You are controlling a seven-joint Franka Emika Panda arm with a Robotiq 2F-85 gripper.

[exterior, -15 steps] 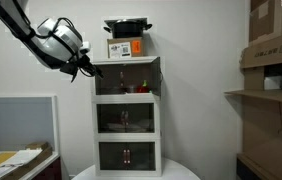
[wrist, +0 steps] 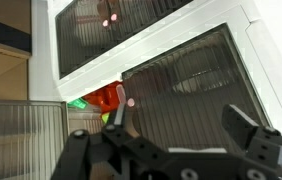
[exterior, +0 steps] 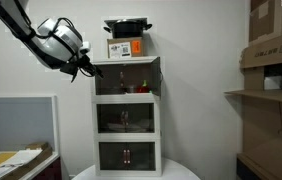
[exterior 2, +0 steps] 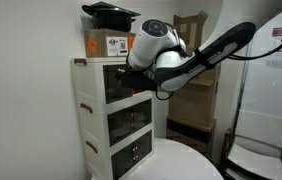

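A white three-tier cabinet [exterior: 95,110] with dark ribbed doors stands against the wall. Its top-tier left door [exterior: 109,80] is closed, while the top-tier right door [wrist: 21,130] appears swung outward. Through that opening shows a red object [wrist: 106,97], with a small green thing [wrist: 77,103] beside it. My gripper [exterior: 94,71] hangs at the cabinet's upper left, in front of the top tier. In the wrist view the fingers [wrist: 243,128] are spread wide apart, with nothing held between them. Contact with the door cannot be told.
A cardboard box [exterior: 125,48] and a black pot [exterior: 129,27] sit on top of the cabinet. Brown boxes [exterior: 271,130] are stacked at the right. A white round table [exterior 2: 186,160] lies below, and a white chair [exterior 2: 258,145] stands farther right.
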